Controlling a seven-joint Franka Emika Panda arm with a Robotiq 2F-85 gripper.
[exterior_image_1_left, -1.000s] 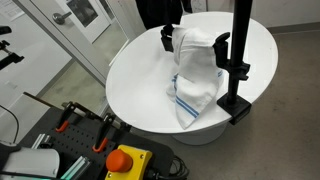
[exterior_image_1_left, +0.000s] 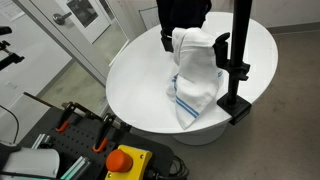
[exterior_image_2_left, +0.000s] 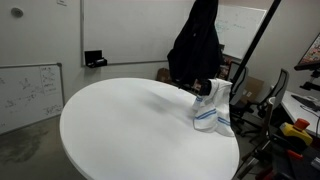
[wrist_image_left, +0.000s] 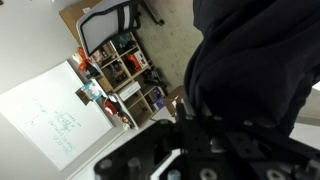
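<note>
A black cloth (exterior_image_2_left: 197, 45) hangs down above the far side of the round table in exterior view 2. Its lower end (exterior_image_1_left: 184, 12) shows at the top of exterior view 1, behind a white towel. In the wrist view the same cloth (wrist_image_left: 260, 60) fills the upper right, with my gripper dark below it. My gripper is shut on the cloth; its fingers are hard to make out against the black. The white towel with blue stripes (exterior_image_1_left: 197, 85) is draped over black parts and spreads onto the white table (exterior_image_1_left: 140, 85).
A black upright post with a clamp (exterior_image_1_left: 240, 50) stands at the table's edge beside the towel. An orange button on a yellow box (exterior_image_1_left: 120, 160) sits in the foreground. Most of the tabletop (exterior_image_2_left: 130, 125) is bare.
In exterior view 1, the black cloth showed at the top left of the towel, and now hangs lower, directly behind the towel. The towel looks unmoved.
</note>
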